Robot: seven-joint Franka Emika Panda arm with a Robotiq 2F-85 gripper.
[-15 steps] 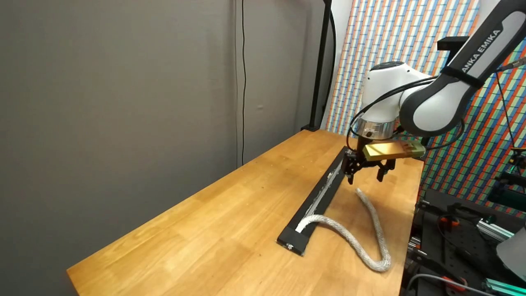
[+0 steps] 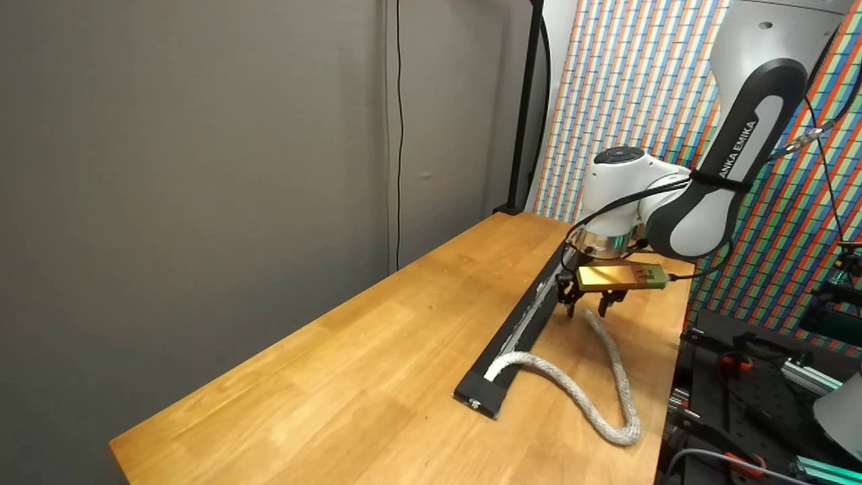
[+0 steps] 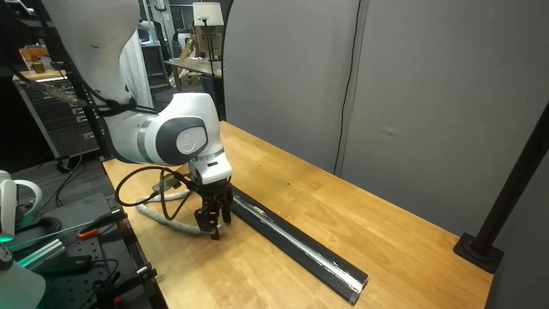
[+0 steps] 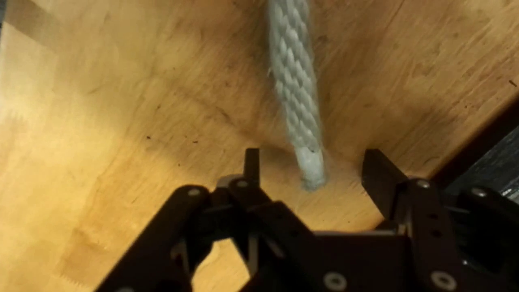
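Note:
A pale braided rope (image 2: 616, 376) lies in a U-shaped bend on the wooden table, and one end rests on the near end of a black channel strip (image 2: 533, 311). Its other end, whitish and blunt, is between the spread fingertips of my gripper in the wrist view, touching neither. The fingers are part open, with a gap on both sides of the rope (image 4: 297, 87). In exterior view 2 the gripper (image 3: 218, 226) is low over the table, beside the strip (image 3: 293, 242), and hides part of the rope.
Bare wood of the table (image 2: 339, 380) stretches left of the strip. A black pole (image 3: 478, 252) stands at the table's far corner. Along the robot side lies a dark cart (image 3: 61, 257) with tools. A grey partition (image 2: 202, 162) borders the table.
My gripper has come down toward the table onto the free rope end, and its fingers have drawn closer together. The rope and the strip lie as before.

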